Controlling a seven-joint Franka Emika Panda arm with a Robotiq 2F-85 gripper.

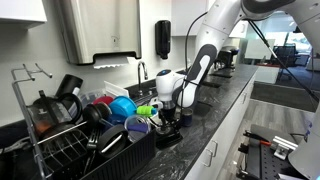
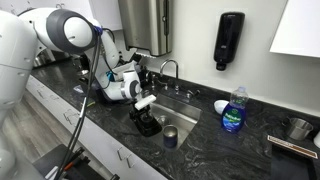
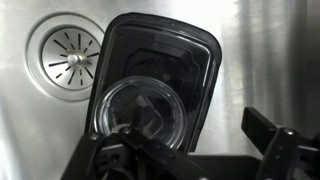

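In the wrist view a black rectangular tray (image 3: 185,65) lies in the metal sink (image 3: 245,75). A clear round container (image 3: 150,100) rests over the tray's lower part, nearer to my left finger. My gripper stands open above them, its dark fingers (image 3: 265,130) well apart and nothing held between them. From outside, the gripper (image 2: 145,122) points down into the sink area, and the arm hides much of what lies below it.
The drain (image 3: 70,58) shows beside the tray. A dish rack (image 1: 75,140) with pans and colourful cups stands near the sink. A metal cup (image 2: 170,136) sits at the sink's edge, and a blue soap bottle (image 2: 235,110) is on the counter. The counter's front right has a dark tray on it.
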